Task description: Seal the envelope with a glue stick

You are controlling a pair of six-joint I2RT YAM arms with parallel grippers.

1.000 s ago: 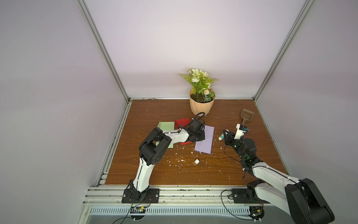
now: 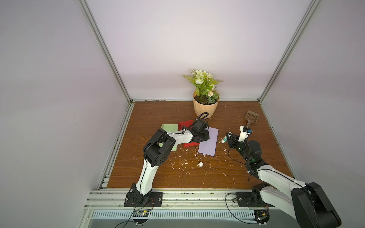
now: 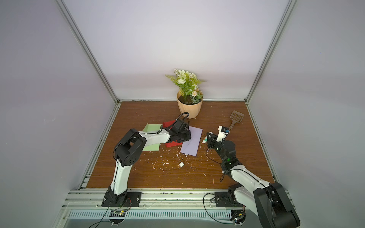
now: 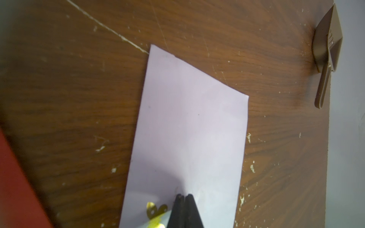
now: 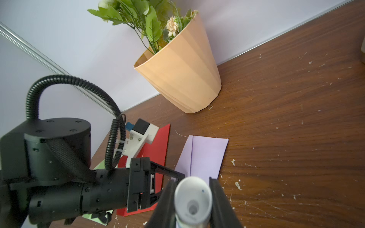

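The lavender envelope (image 2: 209, 146) lies on the table. My left gripper is shut low over it, nothing visible between its fingers; whether it touches cannot be told. A small yellow patch (image 4: 155, 220) shows beside its fingers in the left wrist view. To the envelope's right, my right gripper is shut on the glue stick (image 5: 193, 191), whose white end faces the right wrist camera and whose green body (image 2: 224, 139) shows in the top views. A small white piece (image 2: 200, 164), perhaps the cap, lies in front of the envelope.
A red envelope (image 3: 173, 144) and a green one (image 3: 151, 147) lie to the left, partly under my left arm. A flower pot (image 2: 205, 108) stands at the back, a slotted scoop (image 3: 236, 116) at the back right. Paper scraps litter the front; the table's near corners are clear.
My left gripper and arm have shifted slightly toward the back. The glue stick in my right gripper has moved very slightly left.
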